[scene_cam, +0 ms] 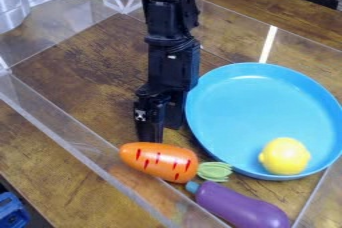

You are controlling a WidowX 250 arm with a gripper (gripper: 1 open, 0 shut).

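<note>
The black gripper (152, 117) hangs low over the wooden surface, just left of a blue plate (247, 112) and just behind an orange toy carrot (158, 159) with red marks and a green top. Its fingertips are dark and small, so whether they are open or shut is unclear. A yellow round object (285, 155), like a lemon, sits on the plate's front right. A purple toy eggplant (243, 206) lies in front of the plate, beside the carrot's leafy end.
Clear plastic walls border the wooden surface (80, 82), one running diagonally along the front left. The wood left of the gripper is bare. A blue object (11, 210) sits outside at the lower left corner.
</note>
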